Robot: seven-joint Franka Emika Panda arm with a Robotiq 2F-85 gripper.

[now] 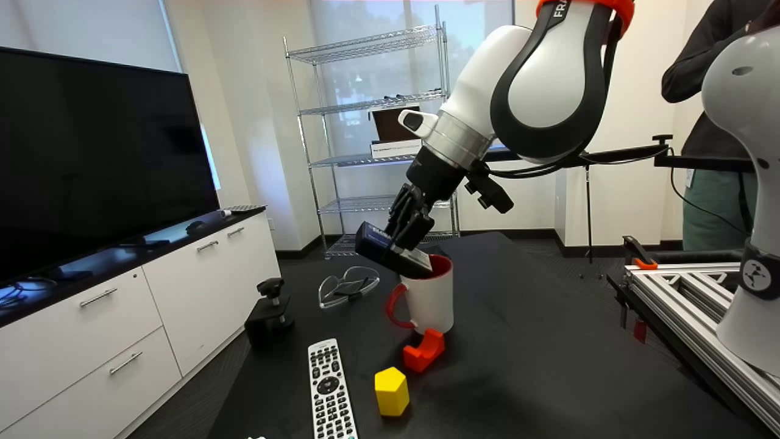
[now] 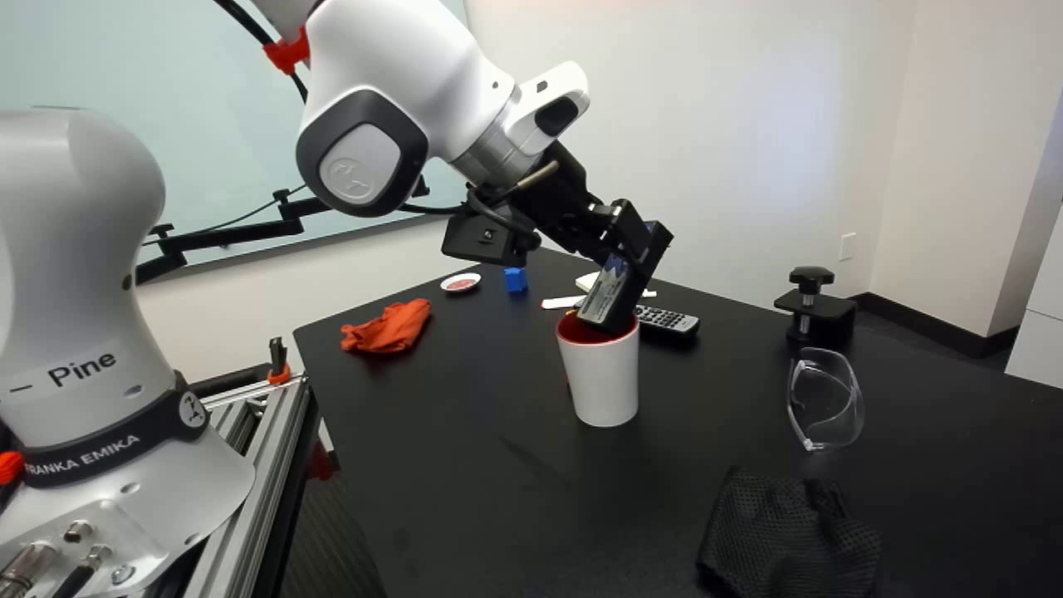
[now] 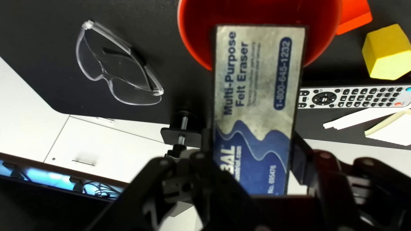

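Note:
A felt eraser point(image 3: 254, 111) with a blue and silver label is clasped between my gripper's fingers; my gripper point(image 1: 406, 223) is shut on it. The eraser slants downward, its lower end at the mouth of a white mug point(image 2: 600, 379) with a red inside and red handle. In exterior view 2 that end reaches just within the mug's rim. The mug point(image 1: 431, 300) stands upright on the black table. How deep the eraser's tip sits inside is hidden.
Close to the mug lie an orange-red block point(image 1: 424, 351), a yellow block point(image 1: 392, 392) and a remote point(image 1: 331, 388). Clear glasses point(image 2: 825, 399), a black clamp point(image 2: 817, 307), black mesh cloth point(image 2: 787, 538) and orange cloth point(image 2: 389, 327) are farther out. Table space right of the mug in exterior view 1 is bare.

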